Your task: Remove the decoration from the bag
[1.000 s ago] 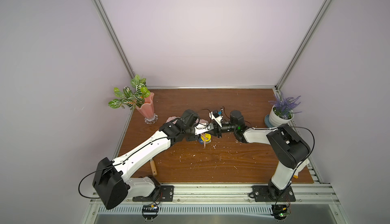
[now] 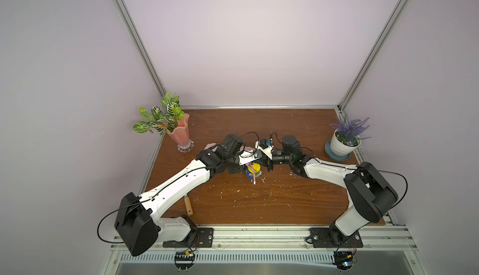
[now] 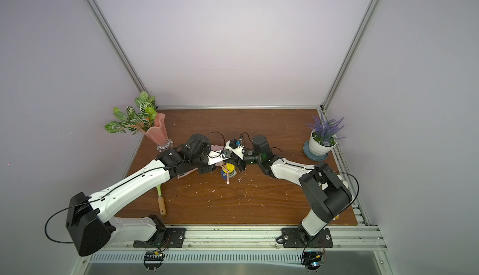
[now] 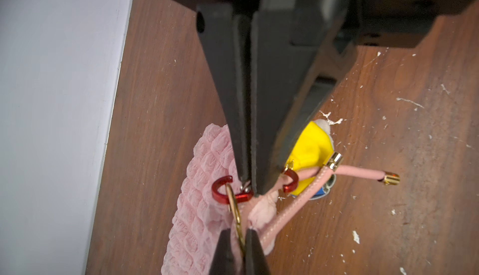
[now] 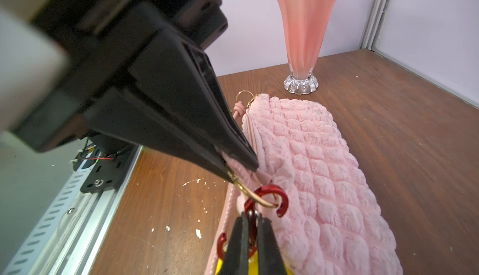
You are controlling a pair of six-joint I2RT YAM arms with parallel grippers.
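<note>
The pink quilted bag (image 4: 194,210) (image 5: 319,170) lies on the table, with a yellow decoration (image 4: 311,145) beside it. My left gripper is shut on a gold ring (image 4: 232,202) at the bag's strap; the ring passes through a red clasp (image 5: 273,190). My right gripper is at the red clasp, fingers close together around its metal link; whether they grip it is unclear. Both grippers nearly meet over the bag, hiding much of it in the top views. Pink cords (image 4: 359,171) with gold tips lie across the decoration.
A vase with a plant (image 2: 179,133) stands at back left, a potted lavender (image 2: 341,142) at back right. A wooden-handled tool (image 2: 188,205) lies at front left. Wood table (image 2: 259,205) is clear behind and in front, apart from white scraps.
The right arm's elbow and forearm have swung toward the right front, with its gripper still at the red clasp. The left arm has hardly moved.
</note>
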